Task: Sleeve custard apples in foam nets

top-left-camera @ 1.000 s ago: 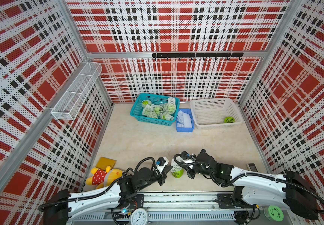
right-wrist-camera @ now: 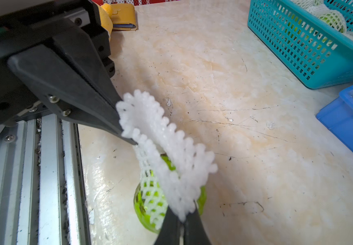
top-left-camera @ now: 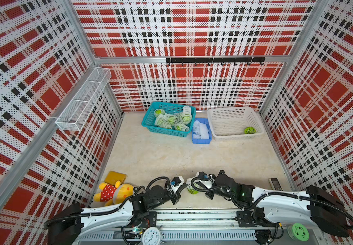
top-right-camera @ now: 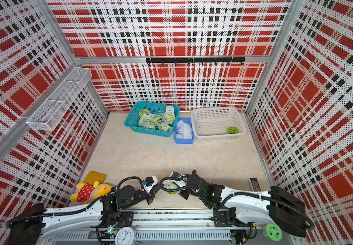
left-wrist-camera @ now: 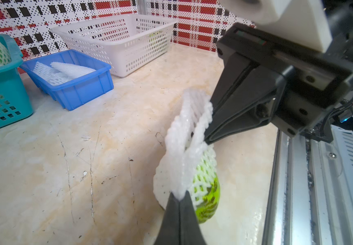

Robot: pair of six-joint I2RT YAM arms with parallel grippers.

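A green custard apple [left-wrist-camera: 209, 204] sits on the table at the front middle, with a white foam net [left-wrist-camera: 176, 155] pulled over part of it. Green skin still shows at its lower side in both wrist views. My left gripper is shut on one side of the net's rim. On the opposite side, my right gripper is shut on the rim as well, and the net's mouth [right-wrist-camera: 156, 130] stands stretched above the fruit between them. From above, the arms largely hide the custard apple [top-left-camera: 192, 190].
A teal basket [top-left-camera: 148, 123] holds several netted fruits at the back. Beside it are a blue tray [top-left-camera: 201, 141] of foam nets and a white basket [top-left-camera: 225, 127] with one bare custard apple [top-left-camera: 249, 130]. A plush toy [top-left-camera: 117, 192] lies front left. The middle table is clear.
My right gripper has shifted toward the table's front edge, and the net now covers more of the fruit as seen from above. The left arm has moved only slightly.
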